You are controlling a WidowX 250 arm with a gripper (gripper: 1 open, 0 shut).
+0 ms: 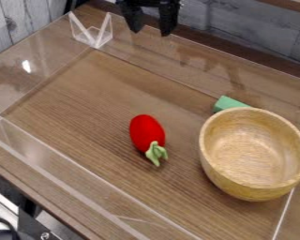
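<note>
My gripper (150,26) hangs at the top centre, dark and partly cut off by the frame's edge; whether it is open or shut is unclear. Below it on the wooden surface lies a red vegetable-like object (146,133) with a green tip, well apart from it. A tan round bowl (250,178) stands at the lower right, with a small green object (231,106) just above it.
The wooden surface (78,122) is clear across the left, apart from the white wire-like shape. A white wire-like shape stands at the upper left near the back edge, and raised borders run along the back.
</note>
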